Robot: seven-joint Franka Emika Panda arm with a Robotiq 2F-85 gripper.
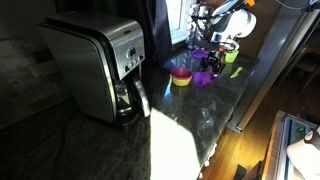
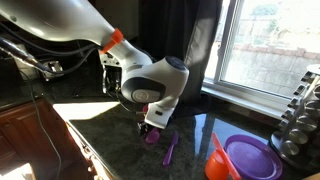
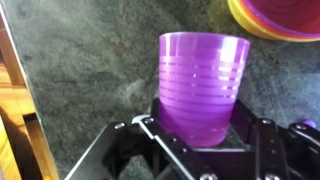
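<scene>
A purple ribbed cup (image 3: pixel 200 80) fills the middle of the wrist view, its rim toward the top of the picture. My gripper is shut on the cup, with a dark finger at either side of its lower part. In exterior view 2 the purple cup (image 2: pixel 152 136) shows below the white arm, low over the dark counter; contact with the counter cannot be made out. From exterior view 1, the gripper (image 1: pixel 211 66) is small and partly blurred at the far end of the counter.
Nested bowls, yellow outside (image 1: pixel 181 77), stand close to the cup. A purple utensil (image 2: pixel 171 149) lies beside it. Farther right are a red item (image 2: pixel 219 160), a purple plate (image 2: pixel 258 157) and a spice rack (image 2: pixel 298 118). A coffee maker (image 1: pixel 105 65) occupies the counter's near end.
</scene>
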